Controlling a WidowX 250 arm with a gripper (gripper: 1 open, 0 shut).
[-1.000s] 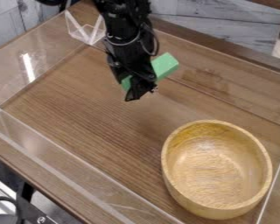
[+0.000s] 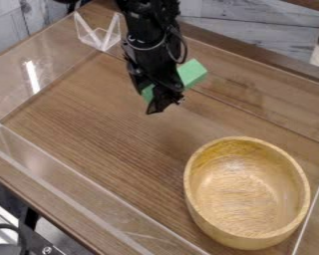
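Note:
My black gripper (image 2: 159, 88) hangs over the upper middle of the wooden table, shut on a green object (image 2: 191, 72). The object shows on both sides of the dark gripper, partly hidden behind it; its exact shape is hard to tell.
A yellow bowl (image 2: 246, 229) sits at the lower right. A clear plastic item (image 2: 97, 33) stands at the back left. The middle and left of the table (image 2: 96, 139) are bare. A pale wall runs along the back.
My gripper and the green object have shifted very slightly; the bowl and table are unchanged.

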